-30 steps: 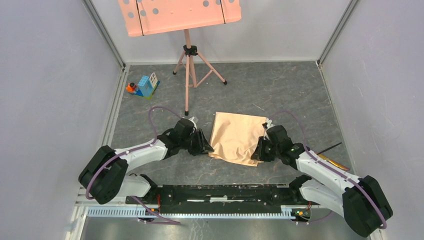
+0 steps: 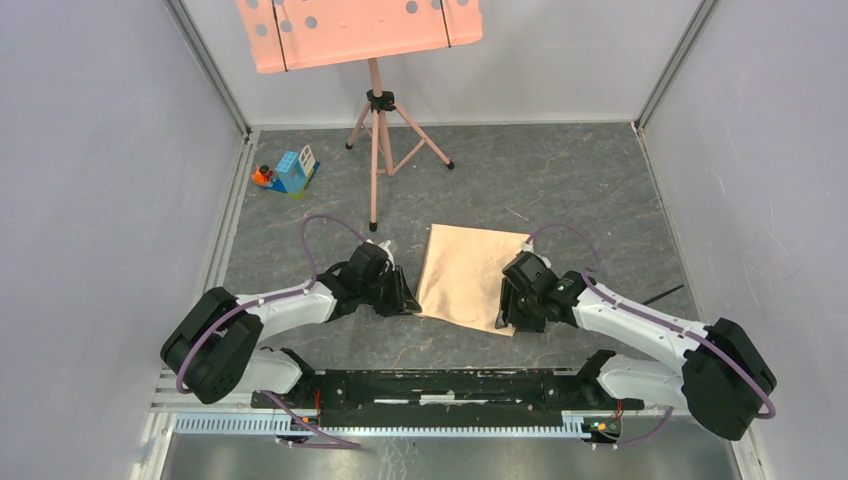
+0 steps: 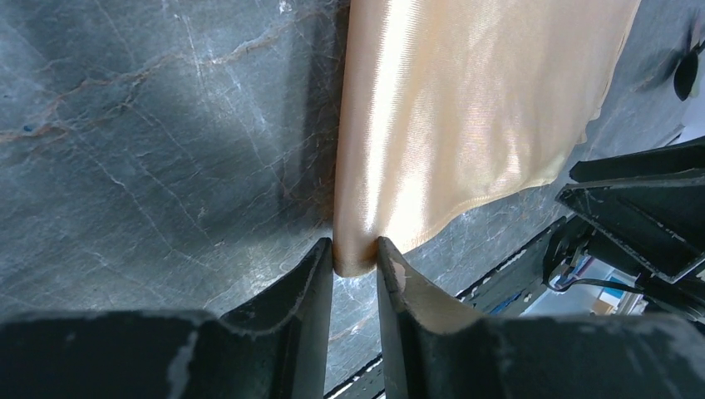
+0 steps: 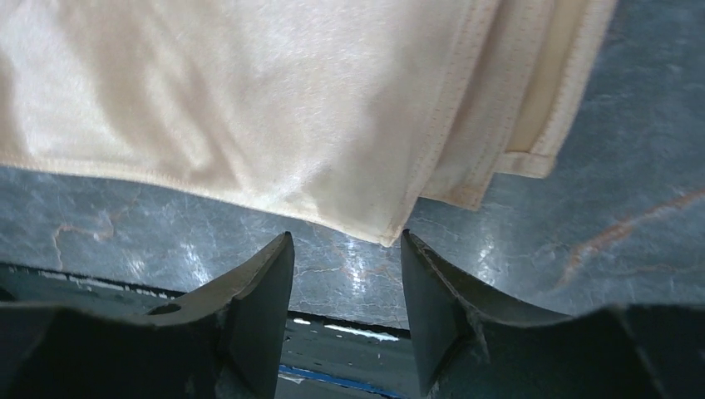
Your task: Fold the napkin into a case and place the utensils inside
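The peach napkin [image 2: 462,275] lies folded in a rough square between my arms, with layered edges showing along its right side in the right wrist view. At its near left corner my left gripper is partly open, its fingertips on either side of the folded corner. My right gripper stands open over the near right corner, whose tip points between the fingertips. A dark thin utensil handle [image 2: 664,295] shows beyond the right forearm, which covers the rest. A black spoon-like tip [image 3: 686,75] appears at the left wrist view's right edge.
A pink music stand [image 2: 374,160] rises behind the napkin. A blue toy block set [image 2: 291,173] sits at the back left. Along the front runs a black bar [image 2: 450,390]. Floor between napkin and back wall has the music stand's legs on it.
My right gripper has shifted left and slightly nearer over the napkin's corner, and its forearm now covers a gold-coloured item. My left gripper moved slightly nearer. The napkin's near edge lies flatter.
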